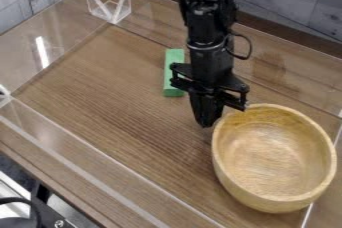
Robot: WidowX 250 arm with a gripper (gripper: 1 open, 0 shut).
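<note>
A black robot arm hangs from the top of the view, its gripper (207,112) low over the wooden table, just at the upper left edge of a large tan bowl (271,162). Whether the fingers are open or shut is hard to tell. A green rectangular object (175,72) lies behind the arm to the left, partly hidden by it.
The wooden table (100,122) has clear room left and front of the bowl. Grey walls border it at the back. A clear plastic item with white edges (110,4) is at the back left, and a black cable lies at the lower left corner.
</note>
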